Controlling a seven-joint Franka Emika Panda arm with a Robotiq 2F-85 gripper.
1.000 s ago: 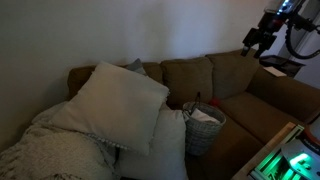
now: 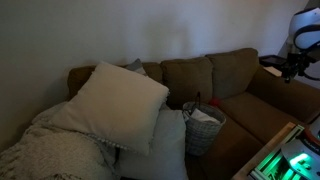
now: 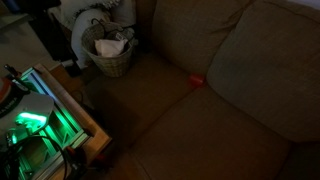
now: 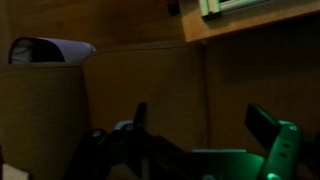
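Note:
My gripper (image 2: 284, 72) hangs over the right end of the brown sofa in exterior view 1. In the wrist view the fingers of the gripper stand wide apart, open, with nothing between them. A woven basket (image 2: 203, 128) rests on the sofa seat, well to the left of the gripper. Exterior view 2 shows a white cloth (image 3: 110, 47) inside the basket (image 3: 113, 66). A small red item (image 3: 197, 81) lies where the seat meets the backrest. The gripper is partly in sight at the upper left in that view.
Large pale pillows (image 2: 115, 100) and a fuzzy blanket (image 2: 60, 150) cover the sofa's left part. The robot's base, lit green, stands on a wooden surface (image 3: 97, 140) in front. Much of the brown seat (image 3: 190, 130) is bare. The wrist view is dark.
In exterior view 1 the arm and gripper have moved right and downward, toward the sofa's right end. The basket and pillows have stayed in place.

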